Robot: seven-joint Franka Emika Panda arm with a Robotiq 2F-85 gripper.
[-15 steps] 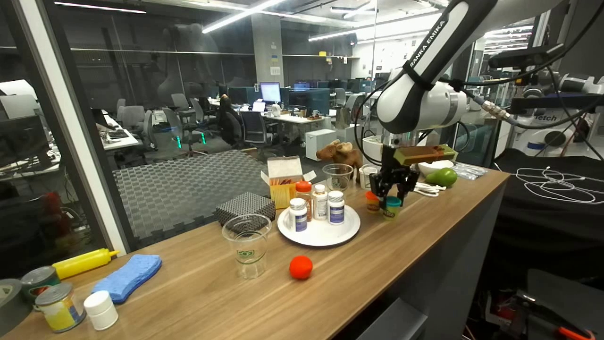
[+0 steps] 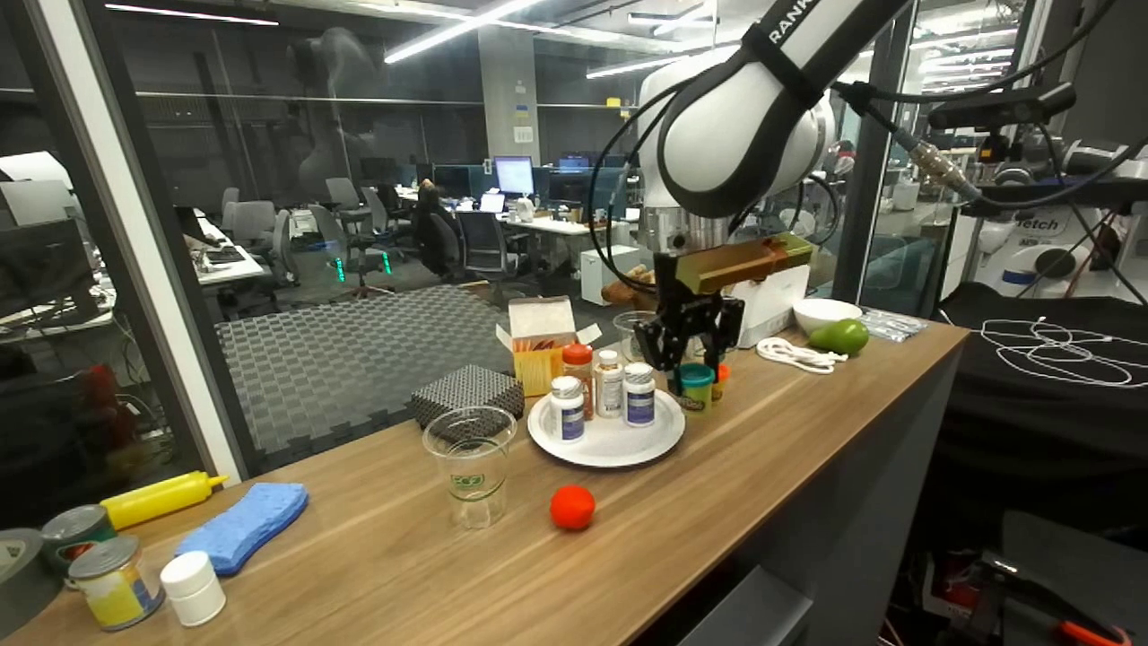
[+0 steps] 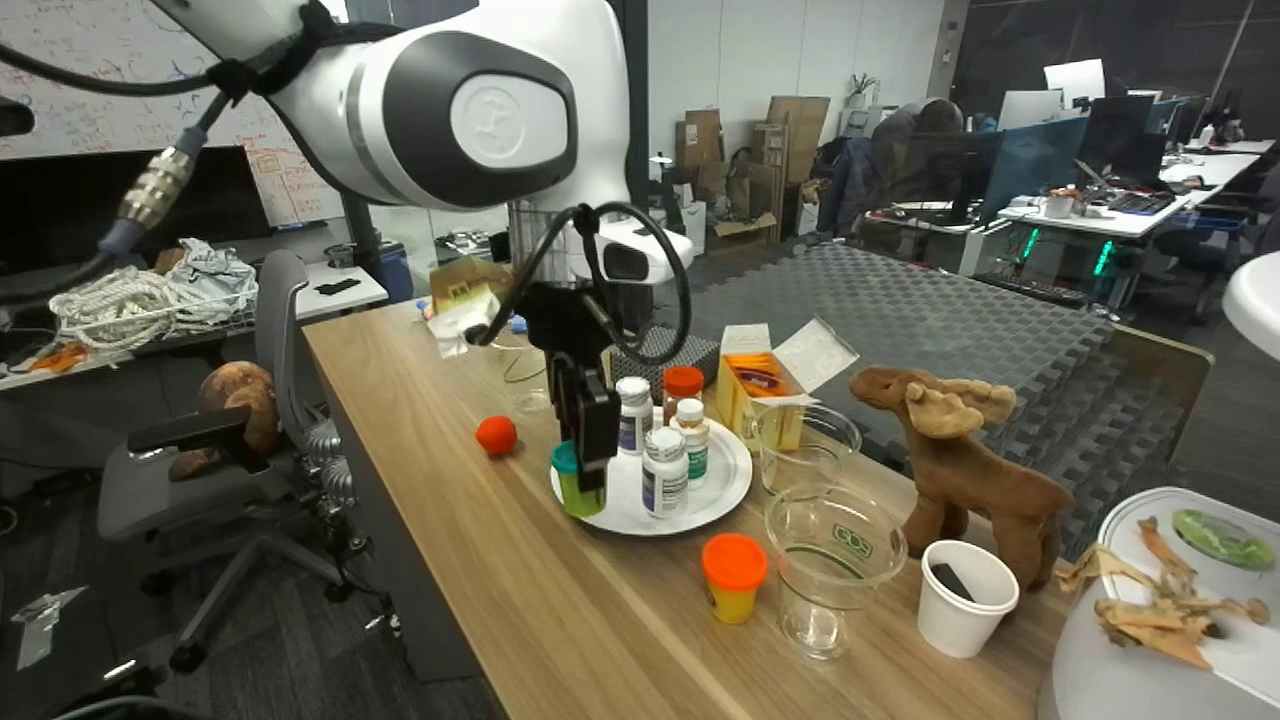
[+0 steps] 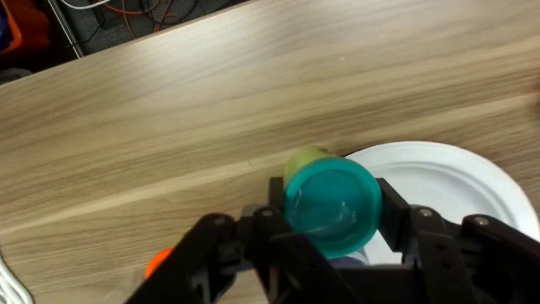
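Observation:
Between the fingers of my gripper is a small tub with a teal lid and a yellow-green body. In exterior view 1 the teal-lidded tub is by the right rim of a white plate. Exterior view 2 has the tub at the plate's near-left edge, overlapping the rim; whether it is raised or touching is hard to tell. Several bottles, among them a white one and a red-capped one, stand on the plate. Part of my gripper hides some of the tub there.
An orange-lidded tub and clear cups stand beyond the plate. A red ball, a clear cup and an open yellow box surround it. Bare wood lies along the table's front edge.
My gripper has moved left in exterior view 1, carrying the teal-lidded tub from beside the orange-lidded one toward the plate. The bottles and plate have not moved.

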